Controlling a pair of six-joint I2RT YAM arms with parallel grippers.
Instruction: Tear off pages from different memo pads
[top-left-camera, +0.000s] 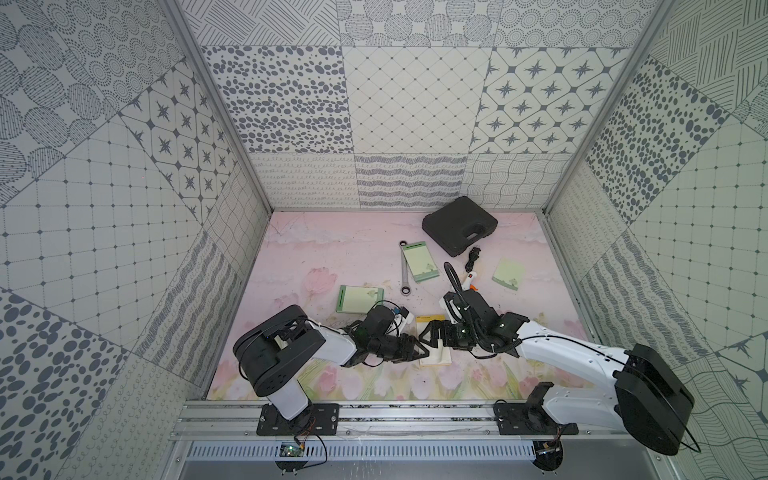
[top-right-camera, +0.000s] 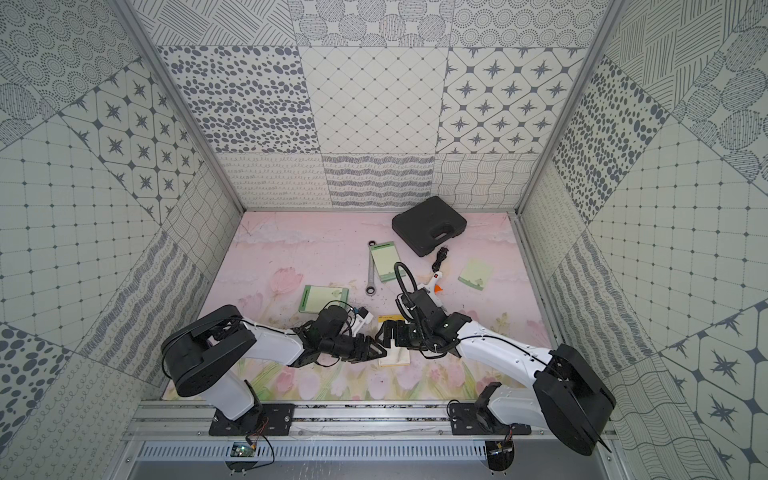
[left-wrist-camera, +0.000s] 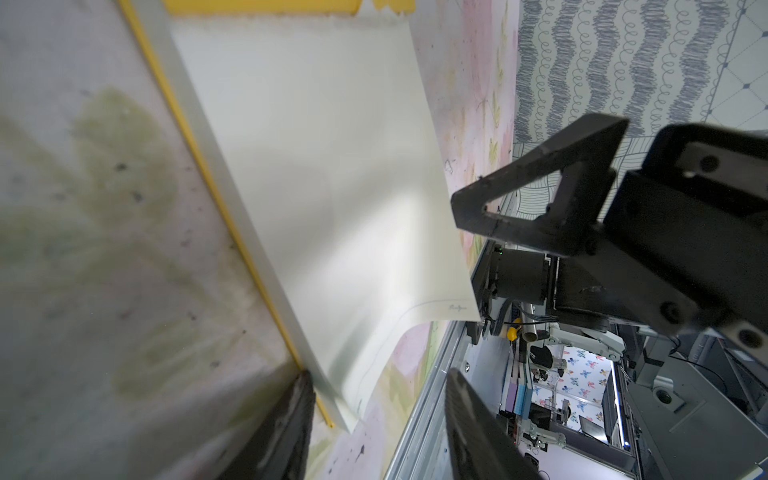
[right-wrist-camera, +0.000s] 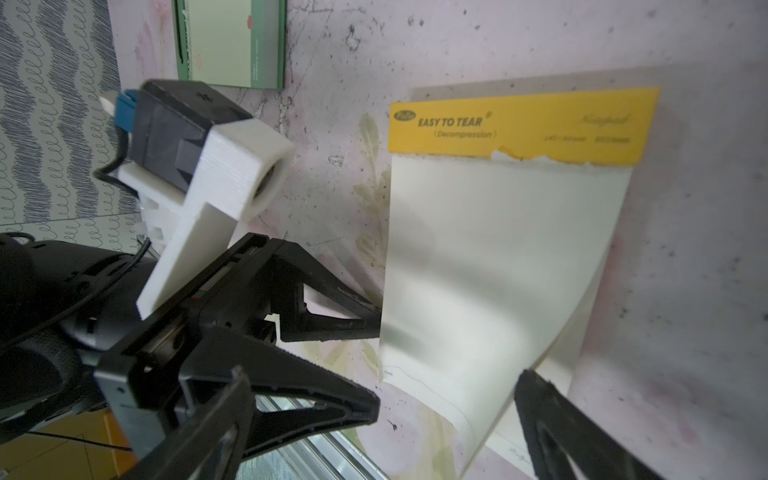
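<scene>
The yellow-topped memo pad (right-wrist-camera: 512, 216) lies at the table's front middle, its yellow band (right-wrist-camera: 524, 124) at the far end. A ragged torn paper strip runs along that band. Its top page (left-wrist-camera: 344, 192) is bent up at the free lower end, on the right side. My left gripper is at the pad's lower left corner, fingers apart, that corner between them. My right gripper stands open over the lower end of the pad, the raised page reaching between its fingers without being gripped. From above, the arms partly hide the pad.
Two green memo pads, one at left (top-left-camera: 360, 299) and one at the back (top-left-camera: 420, 261), lie flat. A loose green sheet (top-left-camera: 508, 273) is at right. A wrench (top-left-camera: 405, 268), black case (top-left-camera: 460, 225) and black cable (top-left-camera: 473, 259) lie behind. The back left is clear.
</scene>
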